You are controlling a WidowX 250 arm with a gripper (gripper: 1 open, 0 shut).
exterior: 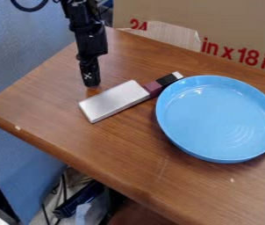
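My gripper hangs at the upper left, its tip low over the wooden table, left of and behind a silver rectangular block. I cannot tell whether it is open or shut. Beside the block's right end lies a dark maroon piece with black and white at its far end. A light blue round plate takes up the right of the table.
The table has bare wood at the front and left. A cardboard box stands behind it. Past the left edge are a blue surface and clutter on the floor.
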